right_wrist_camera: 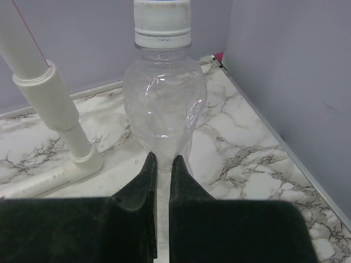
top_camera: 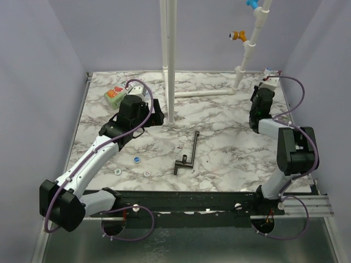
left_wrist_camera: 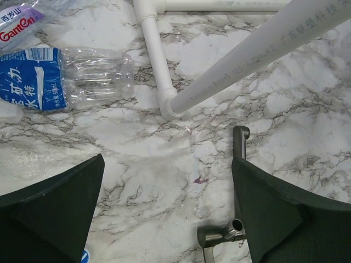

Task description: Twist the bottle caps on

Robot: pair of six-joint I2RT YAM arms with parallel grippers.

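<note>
My right gripper is shut on an upright clear bottle [right_wrist_camera: 164,96], with a white cap [right_wrist_camera: 162,24] at its top. My left gripper [top_camera: 153,119] stands open above the table's left part, nothing between its fingers. Beyond it in the left wrist view lie clear bottles, one with a blue label [left_wrist_camera: 33,79]. On the front left of the table, in the top view, lie a blue cap [top_camera: 136,160] and white caps [top_camera: 118,171].
White pipes [top_camera: 203,93] with upright sections stand along the back. A dark metal fitting [top_camera: 194,148] lies at centre. The marble table [top_camera: 225,153] is otherwise mostly clear at centre right.
</note>
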